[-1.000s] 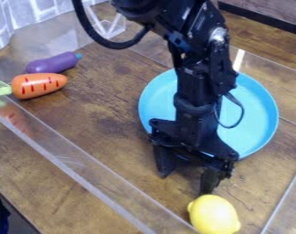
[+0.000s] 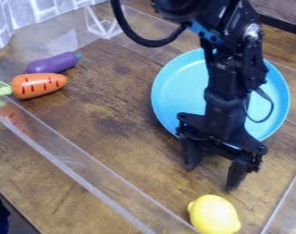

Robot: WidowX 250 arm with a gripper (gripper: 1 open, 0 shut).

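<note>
My black gripper (image 2: 214,164) hangs low over the wooden table in front of a blue plate (image 2: 175,85), its arm covering the plate's middle. The fingers are apart, open, with nothing clearly between them. A yellow lemon-like object (image 2: 213,215) lies below and in front of the gripper, apart from it.
An orange carrot (image 2: 38,84) and a purple eggplant (image 2: 53,62) lie at the upper left. A clear plastic wall (image 2: 83,174) runs diagonally across the lower left. The wood left of the plate is clear.
The arm and gripper have shifted rightward and slightly up, away from the lemon. The blue plate has shifted a little to the right. The lemon looks unmoved.
</note>
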